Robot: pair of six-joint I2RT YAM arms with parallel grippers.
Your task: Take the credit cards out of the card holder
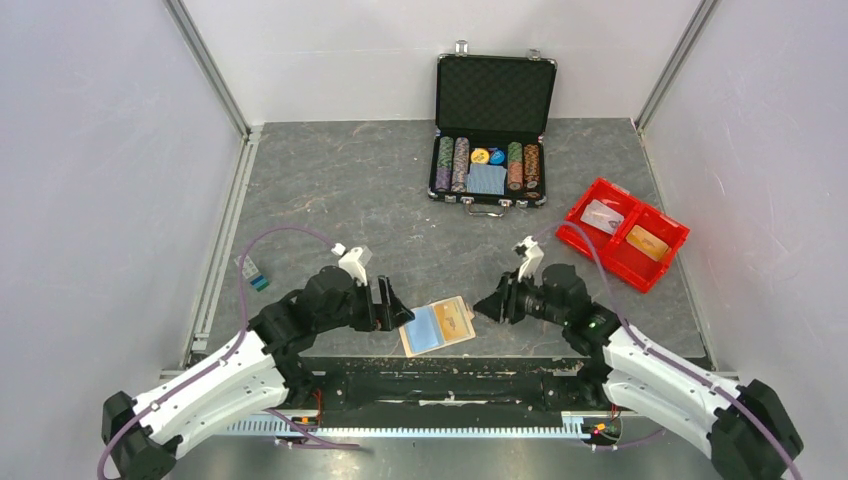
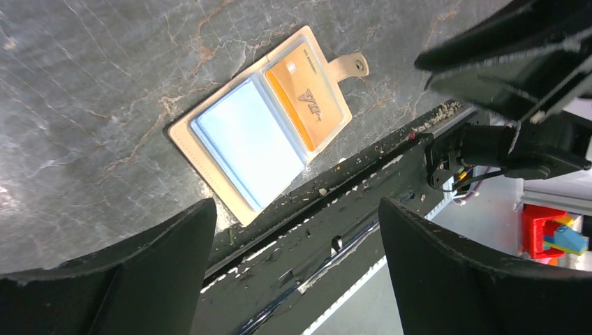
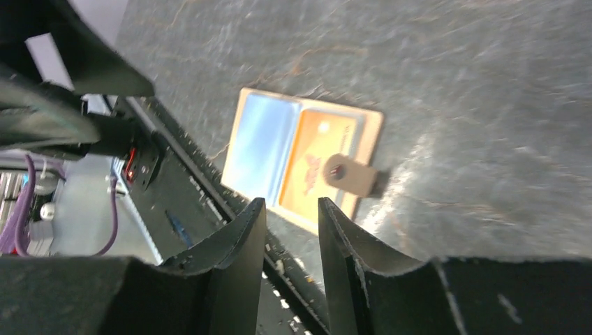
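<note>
The tan card holder (image 1: 437,326) lies opened flat near the table's front edge. One half shows a blue-white card (image 2: 249,140), the other an orange card (image 2: 306,94); a strap with a snap (image 3: 349,174) sticks out from the orange side. Left of the holder, my left gripper (image 1: 409,316) stands open, its fingers (image 2: 157,262) wide apart with nothing between them. On the opposite side my right gripper (image 1: 482,309) is close to the strap. Its fingertips (image 3: 256,213) are parted by a narrow, empty gap, and they do not touch the holder.
At the right, a red divided tray (image 1: 625,273) holds a pale card (image 1: 602,216) and an orange card (image 1: 648,243). A poker chip case (image 1: 487,197) stands open at the back. Something small and blue-white (image 1: 252,272) lies on the left. Mid-table is clear.
</note>
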